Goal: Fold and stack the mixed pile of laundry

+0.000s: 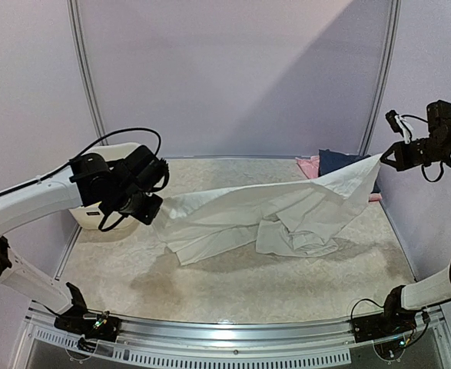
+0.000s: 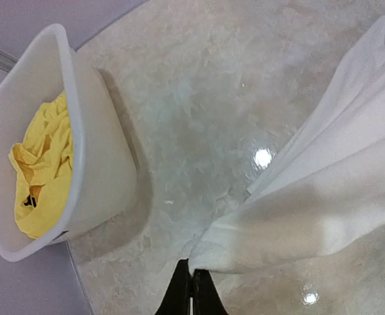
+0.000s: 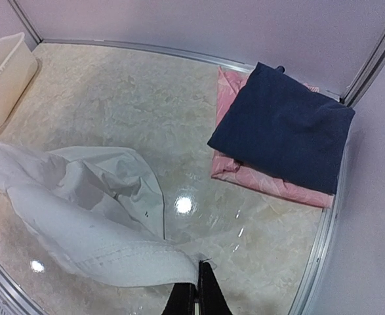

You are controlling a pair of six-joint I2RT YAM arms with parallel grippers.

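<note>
A large white sheet (image 1: 286,207) stretches between both grippers, partly raised, with a bunched part resting on the table. My left gripper is shut on one end of the sheet at the left, near the basket. My right gripper is shut on the other end, held higher at the far right. Folded laundry, a navy piece (image 3: 281,128) on a pink patterned piece (image 3: 244,170), lies at the back right.
A white basket (image 2: 100,151) holding yellow cloth (image 2: 41,170) stands at the back left. Walls enclose the table (image 1: 233,288), whose front and back middle are clear.
</note>
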